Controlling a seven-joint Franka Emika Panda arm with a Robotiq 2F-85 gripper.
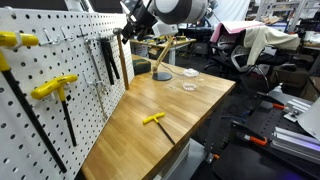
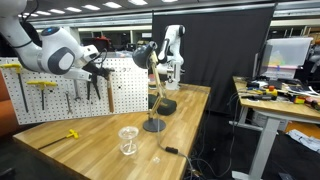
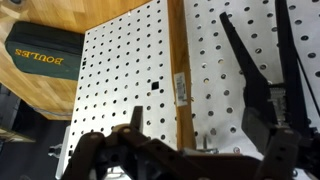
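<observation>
My gripper is up by the white pegboard, close to the tools hanging on its far part. It stands open in the wrist view, where the gripper has its dark fingers apart at the bottom edge. A wooden handle runs down the board between and beyond them. To its right hangs a black tool. No object shows held. On the wooden table lies a yellow T-handled tool; exterior view 2 also shows that yellow-handled tool.
Yellow-handled tools hang on the near board. A clear container and a wooden lamp stand on the table. A dark green case marked BOULES lies beyond the board. The front of the tabletop has free room.
</observation>
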